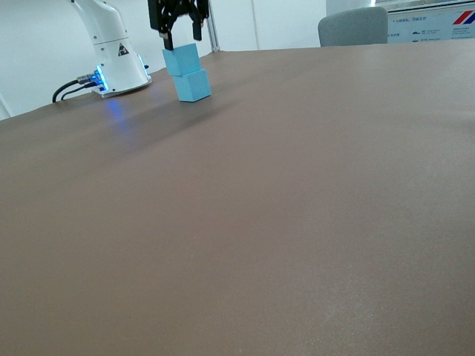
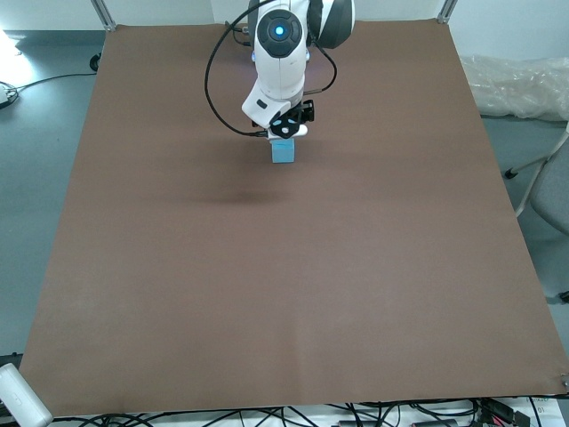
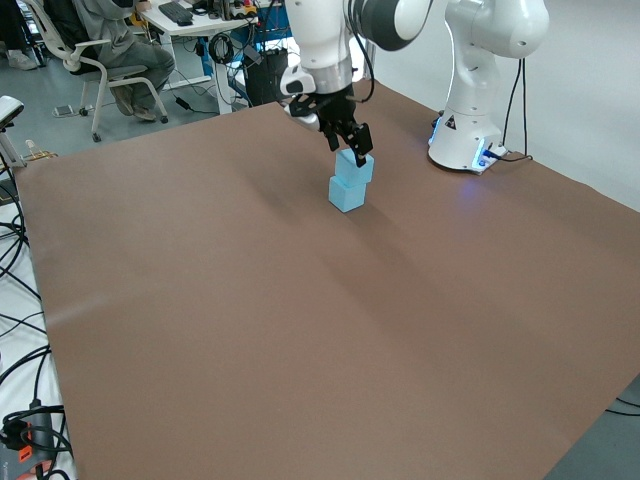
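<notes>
Two light blue cubes are stacked near the back of the brown table: the upper cube [image 1: 182, 60] sits on the lower cube [image 1: 192, 85], also visible in the right view [image 3: 347, 194]. My black gripper [image 1: 182, 35] hangs just over the stack with its two fingers apart and nothing visible between them; the upper cube is beneath the fingertips. In the left view the arm hides most of the stack, leaving one blue face [image 2: 283, 152] showing.
The brown table top [image 2: 293, 285] is otherwise bare. The arm's white base [image 3: 465, 140] stands at the back by the wall. Cables and equipment [image 3: 35, 440] line one edge, and a grey chair [image 1: 352, 30] is beyond the table.
</notes>
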